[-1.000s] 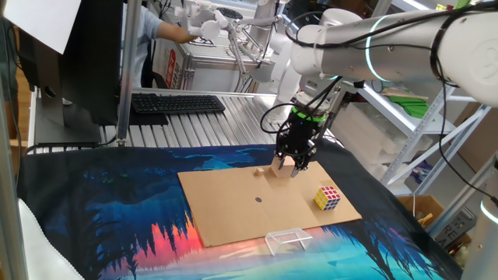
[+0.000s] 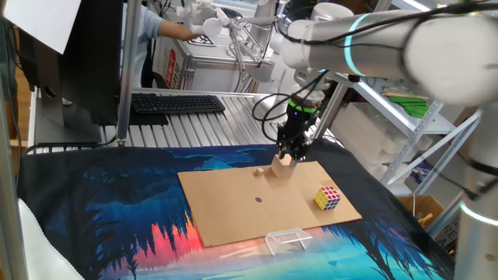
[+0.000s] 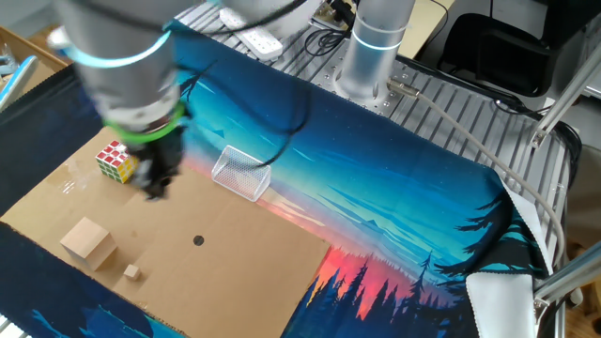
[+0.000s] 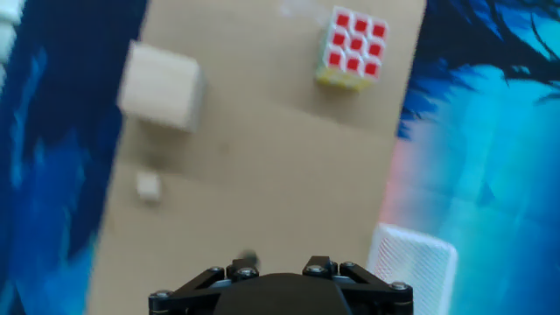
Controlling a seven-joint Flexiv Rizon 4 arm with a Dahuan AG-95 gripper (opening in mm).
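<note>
My gripper is in the air above the cardboard, its two fingers apart with nothing between them. From exterior view 1 the gripper overlaps part of the large wooden block; in exterior view 2 it is blurred, near the Rubik's cube. The large pale block sits at upper left in the wrist view, with the small wooden cube below it. The Rubik's cube stands at upper right, red face up. A white mesh basket rests by the cardboard's edge.
The cardboard sheet carries a dark round spot and has wide bare areas. Beneath it lies a printed cloth. A keyboard and a monitor stand behind the cloth. Cables hang around the arm.
The arm has shifted slightly left in exterior view 1, and the gripper with it. The blocks, Rubik's cube and basket have stayed where they were.
</note>
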